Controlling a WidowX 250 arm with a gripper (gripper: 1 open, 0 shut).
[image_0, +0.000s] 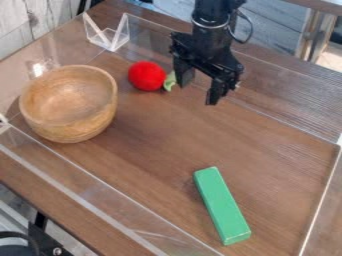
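Observation:
My black gripper (201, 84) hangs over the back middle of the wooden table, open, with its two fingers apart. Just left of it a red ball (146, 75) rests on the table, with a small green object (170, 84) beside it, partly behind the gripper. A wooden bowl (67, 115) sits at the left, and a long green block (222, 206) lies at the front right.
A clear angular object (107, 33) stands at the back left. The middle of the table (187, 145) is bare. Transparent edges run along the left front and right sides.

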